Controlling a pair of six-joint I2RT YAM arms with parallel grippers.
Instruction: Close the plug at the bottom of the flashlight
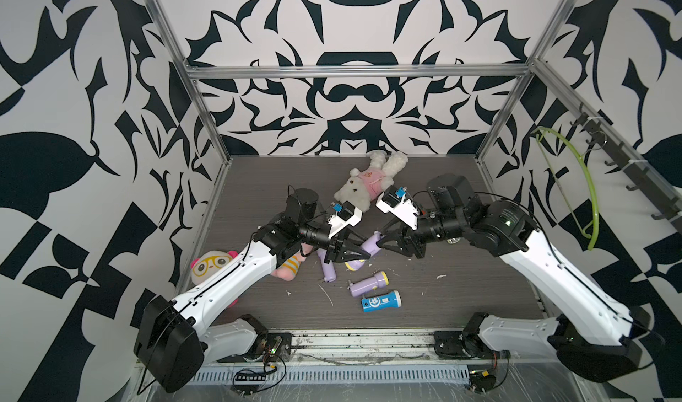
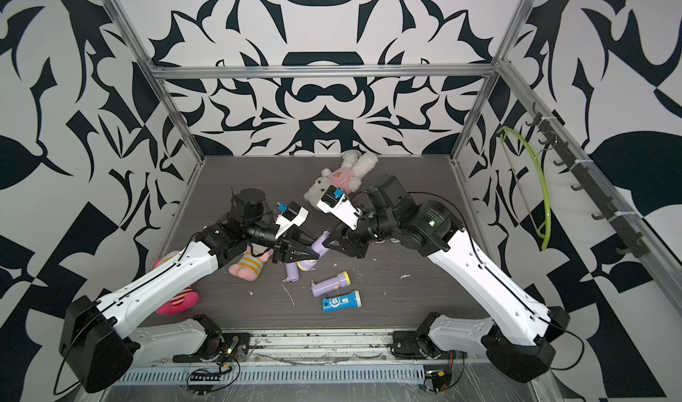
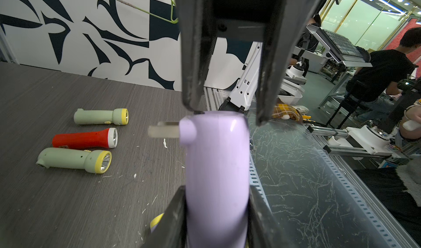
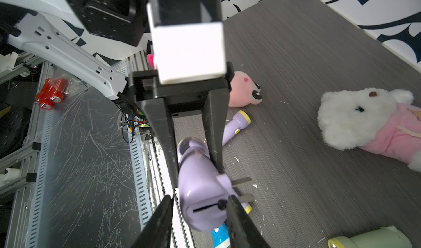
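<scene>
A lilac flashlight [image 3: 216, 160] is held in the air by my left gripper, which is shut around its body. Its bottom end faces my right gripper. Two flat plug prongs [image 4: 242, 182] stick out sideways from a stub at that end, so the plug is folded out. In the left wrist view the prongs [image 3: 164, 130] point left. The right gripper is open; its fingers [image 3: 266, 90] stand apart, one on either side of the flashlight's bottom end, and whether one touches it I cannot tell. A dark slot shows across the bottom face.
On the table lie another lilac flashlight [image 1: 369, 284], a blue flashlight [image 1: 381, 301], and a lilac one [image 1: 326, 265] beside the left gripper. A red flashlight [image 3: 83, 139] lies between two pale green ones. A white plush bear [image 1: 369, 181] is at the back; an owl toy [image 1: 211, 265] at left.
</scene>
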